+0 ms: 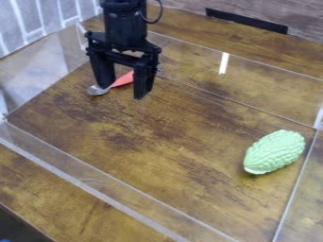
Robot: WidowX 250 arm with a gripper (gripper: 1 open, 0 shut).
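My black gripper (121, 77) stands open over the back left part of the wooden tray floor (164, 142), with its two fingers spread. Close behind and below its left finger lies a utensil with a red handle (120, 80) and a silver head (101, 89), partly hidden by the gripper. A pale green, bumpy vegetable-like object (273, 151) lies alone at the right of the tray.
Clear low walls (76, 170) border the tray on the wooden table. A white strip (224, 63) is at the back wall. The middle and front of the tray are bare.
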